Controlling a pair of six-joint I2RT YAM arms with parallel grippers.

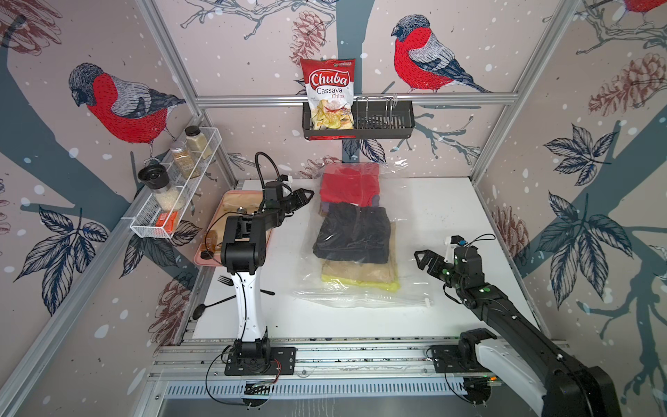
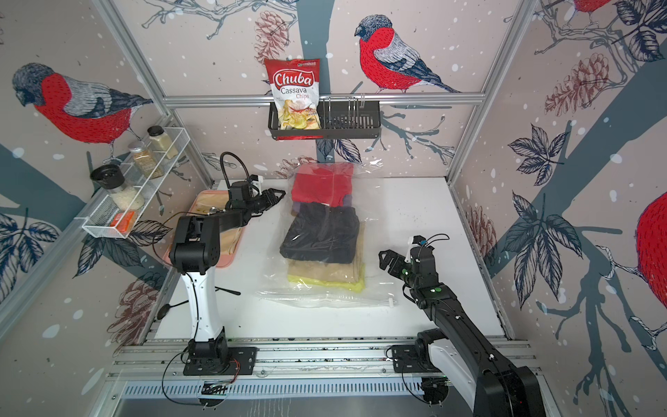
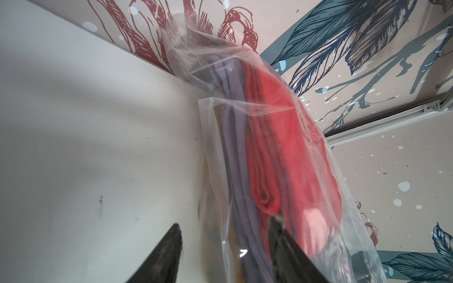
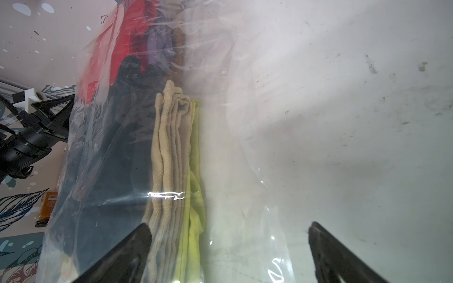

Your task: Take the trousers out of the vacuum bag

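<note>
A clear vacuum bag (image 1: pixel 410 288) lies flat at mid-table with folded clothes inside. Dark grey folded trousers (image 1: pixel 351 232) rest on top of beige cloth (image 4: pixel 162 136) and yellow cloth (image 4: pixel 193 212); a red and purple stack (image 3: pixel 278 141) is at the bag's far end. Beside that far left end is my left gripper (image 1: pixel 305 198), its fingers apart; in the left wrist view the bag's edge runs between and beyond them, not gripped. My right gripper (image 1: pixel 425 262) stands open to the right of the bag, the bag's side film below its fingers in the right wrist view.
On the left, a pink tray (image 1: pixel 267 243) holds beige cloth and an amber bottle, partly hidden by my left arm. A fork (image 1: pixel 225 280) and a black spoon (image 1: pixel 200 310) lie in front of it. A white wire shelf (image 1: pixel 191 187) hangs at left. The table's right side is clear.
</note>
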